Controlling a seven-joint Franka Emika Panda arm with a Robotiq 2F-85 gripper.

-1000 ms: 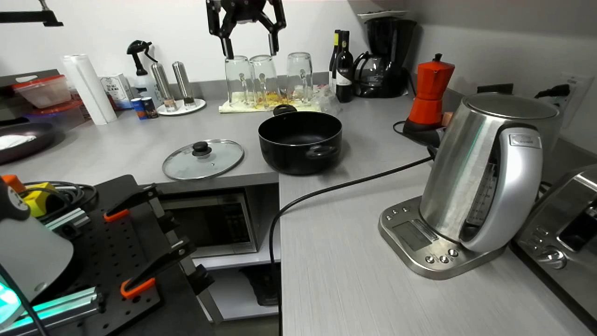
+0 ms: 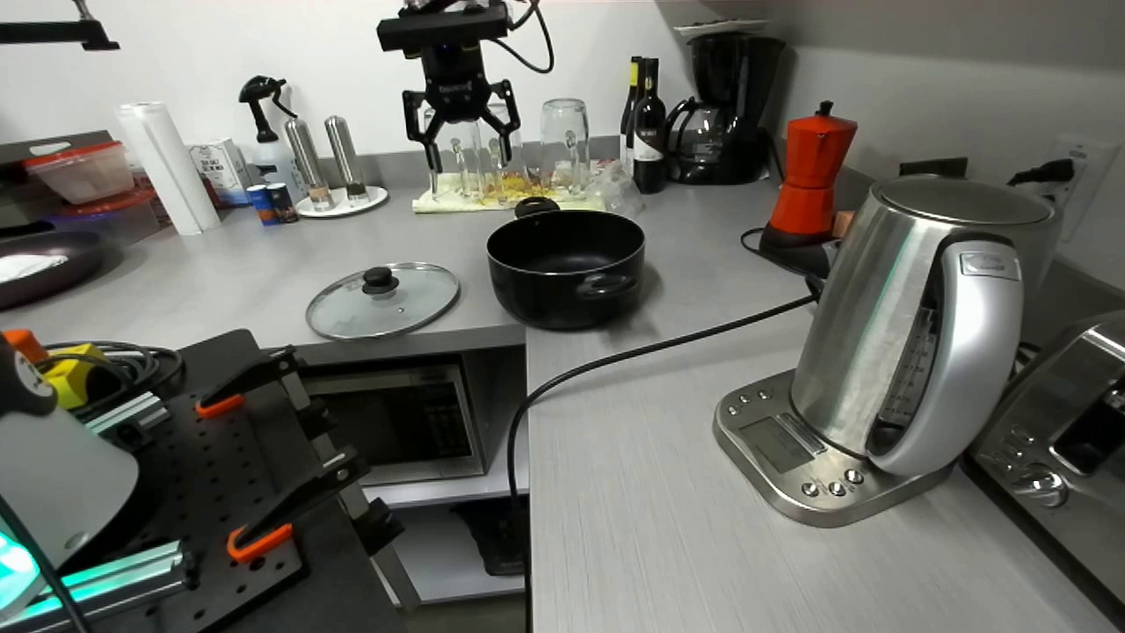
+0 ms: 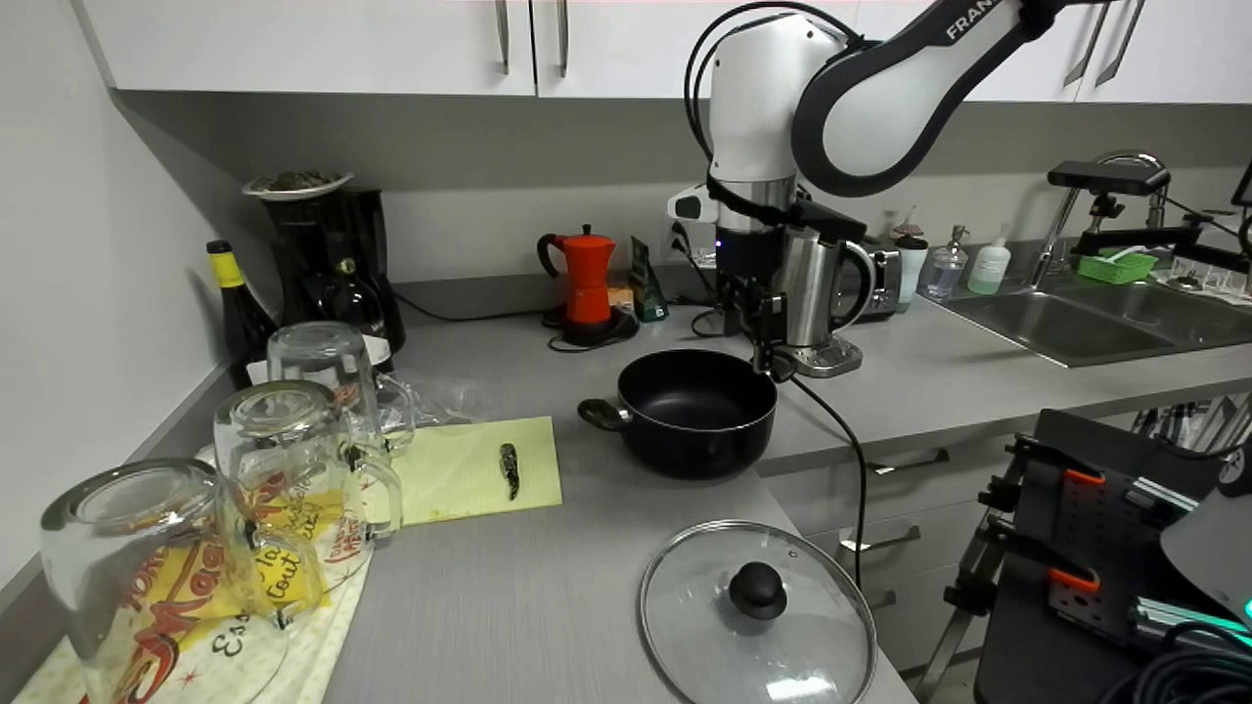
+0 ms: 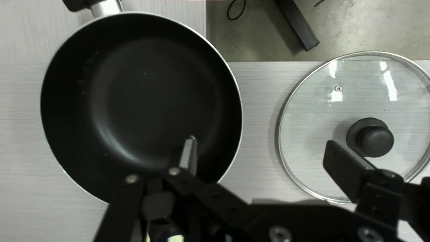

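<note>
An empty black pot point(image 3: 698, 393) stands upright and uncovered at the counter's corner. Its glass lid point(image 3: 751, 610), with a black knob point(image 4: 375, 141), lies flat on the counter beside it, knob up. My gripper point(image 2: 469, 155) hangs in the air, open and with nothing between its fingers. From the wrist camera, one fingertip point(image 4: 188, 155) appears over the pot's interior and the other finger point(image 4: 344, 169) over the lid near its knob. In the second exterior view the gripper point(image 3: 769, 352) overlaps the pot's far right rim.
Upside-down glass mugs point(image 3: 299, 469) stand on a yellow cloth point(image 3: 469, 463), which also bears a small dark elongated item point(image 3: 510, 469). A steel kettle point(image 2: 896, 327), a red moka pot point(image 2: 812, 174) and a coffee maker point(image 2: 728, 111) line the wall. A black cable point(image 2: 654, 346) crosses the counter.
My gripper has come down and its fingers appear somewhat closer together in the first exterior view, still apart. Pot, lid and mugs have stayed in place.
</note>
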